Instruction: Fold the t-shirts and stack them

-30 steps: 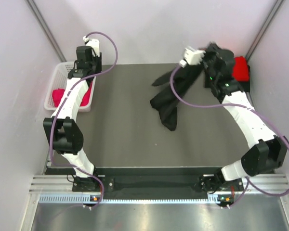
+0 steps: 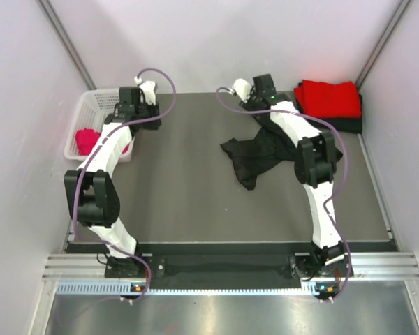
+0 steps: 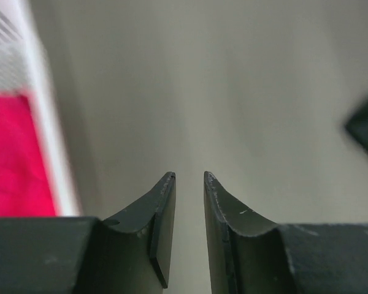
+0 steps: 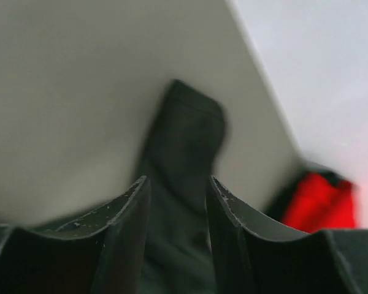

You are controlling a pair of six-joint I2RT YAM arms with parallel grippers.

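A dark t-shirt (image 2: 255, 157) lies crumpled on the right half of the grey table, partly under my right arm; in the right wrist view it (image 4: 181, 135) is blurred. My right gripper is over it, fingers apart, nothing visible between them. My left gripper hangs over bare table beside the white basket, its fingers apart with nothing between them. A folded red shirt (image 2: 328, 98) lies on dark cloth at the back right, also seen blurred in the right wrist view (image 4: 313, 202).
The white basket (image 2: 91, 112) at the back left holds red cloth (image 2: 87, 139). The centre and front left of the table (image 2: 178, 188) are clear. Walls close in the sides and back.
My right arm has come down and leftward from the raised t-shirt, which now lies crumpled on the table. My left arm has shifted slightly right, away from the basket.
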